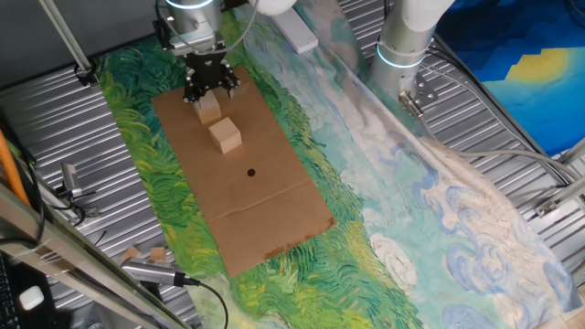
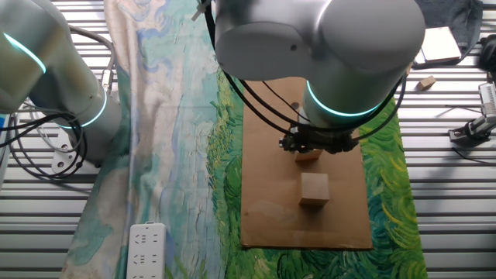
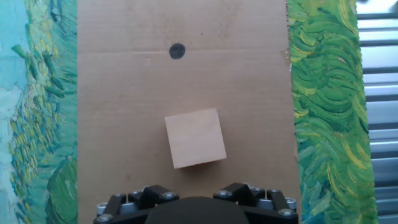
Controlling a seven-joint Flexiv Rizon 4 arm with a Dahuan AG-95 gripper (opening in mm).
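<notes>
Two plain wooden cubes rest on a brown cardboard sheet [image 1: 265, 206]. The cube nearer the black dot [image 1: 251, 173] stands fully clear in exterior view 1, the near cube [image 1: 225, 135]; the wrist view shows its top face, the near cube [image 3: 196, 138], just ahead of the fingers. Behind it, the far cube [image 1: 209, 111] is partly covered by my gripper [image 1: 212, 95] in exterior view 1, and it is out of sight in the wrist view. My gripper hangs above the cubes with its fingers spread; nothing shows between them.
The base of my arm [image 1: 402, 55] stands to the right in exterior view 1. A white power strip [image 2: 146, 252] lies on the painted cloth [image 2: 182, 155]. Small wooden pieces [image 1: 158, 254] sit off the cloth, by a metal device [image 1: 151, 272]. Most of the cardboard is bare.
</notes>
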